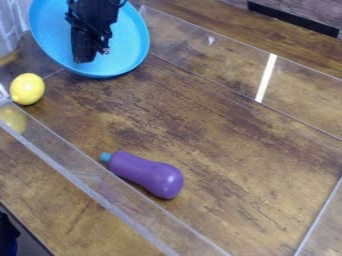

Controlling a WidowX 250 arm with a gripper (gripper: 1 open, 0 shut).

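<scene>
The black gripper (91, 40) is at the top left, over the blue bowl (123, 52); its fingers are dark and small, so how far apart they stand is unclear, as is whether anything is between them. A yellow lemon-like object (27, 88) lies on the wooden surface to the left, below the bowl. A purple eggplant toy (147, 175) with a teal stem lies in the lower middle.
Clear low walls run along the lower left and right of the wooden surface (234, 140). The middle and right of the surface are otherwise free.
</scene>
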